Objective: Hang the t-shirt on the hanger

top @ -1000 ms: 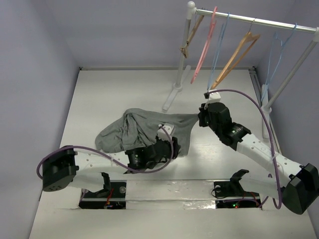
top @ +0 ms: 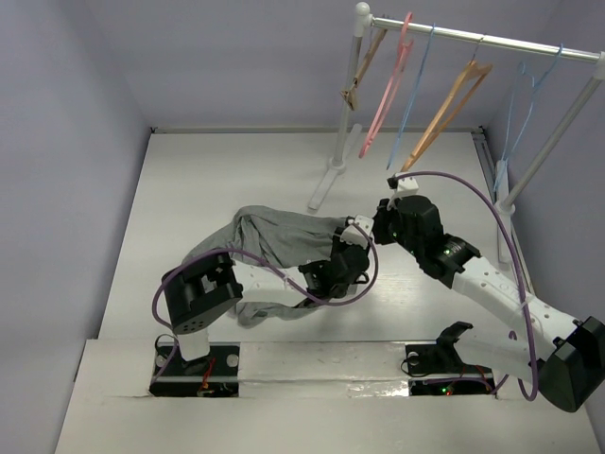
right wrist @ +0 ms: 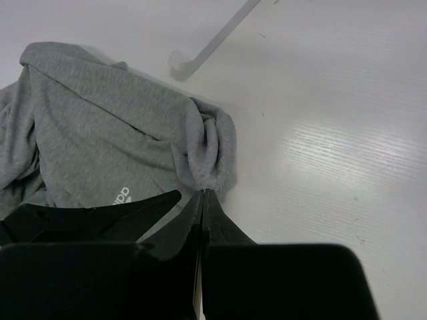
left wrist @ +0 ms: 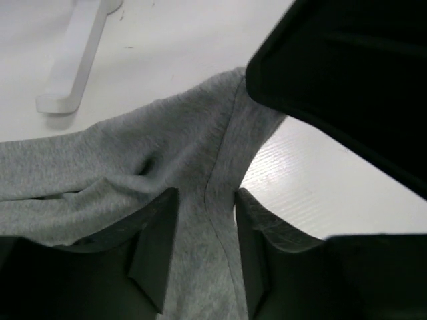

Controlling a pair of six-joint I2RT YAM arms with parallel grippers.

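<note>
A grey T-shirt [top: 274, 232] lies rumpled on the white floor panel, a small adidas logo visible in the right wrist view [right wrist: 121, 195]. My left gripper [top: 352, 236] is over the shirt's right end, its part-open fingers either side of a folded edge; whether they touch it I cannot tell. My right gripper [top: 383, 222] is shut on the shirt's right corner, with the cloth pinched between its fingertips. Pink [top: 386, 90], wooden [top: 444, 113] and blue [top: 515, 132] hangers hang from the rail above.
The white rack [top: 487, 40] stands at the back right, its foot [top: 326, 184] behind the shirt. The two arms are close together at the shirt's right end. Bare panel [top: 189, 165] is free at the back left.
My left gripper has moved right and up the view to the shirt's right end, beside the right gripper. The right arm has shifted only slightly.
</note>
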